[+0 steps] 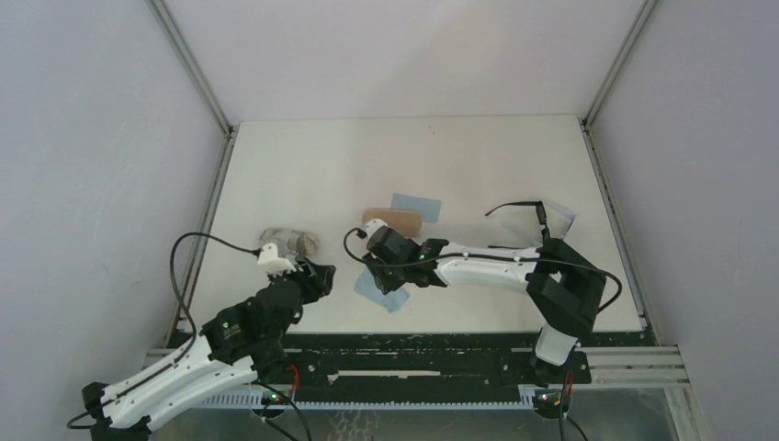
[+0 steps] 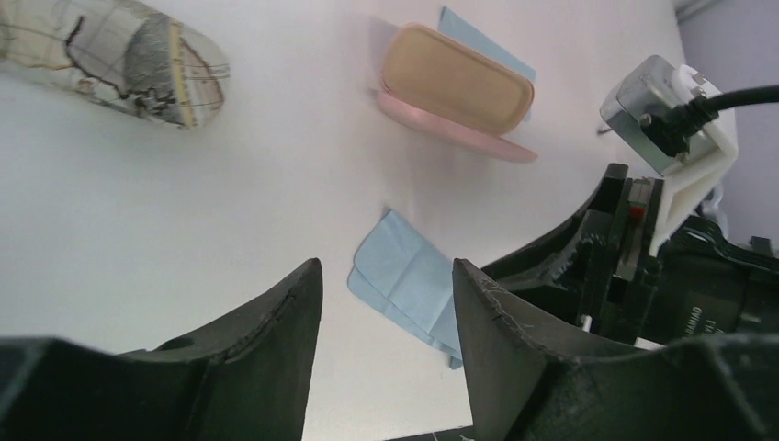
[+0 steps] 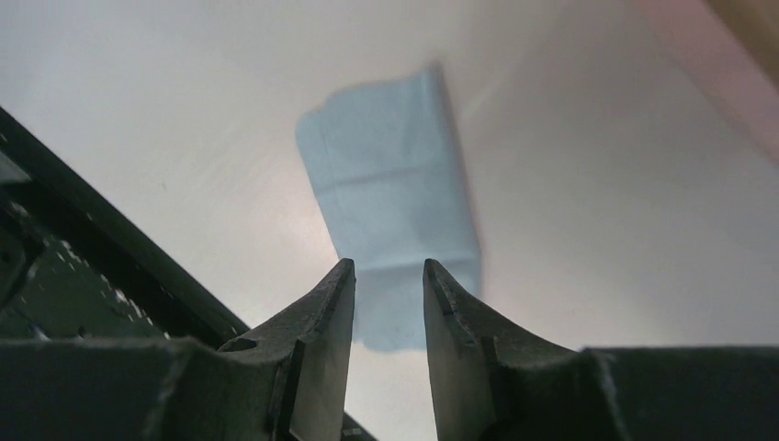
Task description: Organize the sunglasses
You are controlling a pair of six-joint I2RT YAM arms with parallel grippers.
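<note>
Dark sunglasses [image 1: 542, 213] with long temples lie on a pale sheet at the right of the table, partly behind my right arm. A tan case [image 2: 455, 75] with a pink part sits near the middle. My right gripper hovers just above a folded light blue cloth [image 2: 393, 266], open with nothing between its fingers. My left gripper stands to the left of it, open, its fingertips apart and empty.
A second blue cloth [image 1: 418, 207] lies behind the case. A smooth, rounded patterned case [image 2: 147, 69] lies at the left. The back half of the white table [image 1: 395, 152] is clear.
</note>
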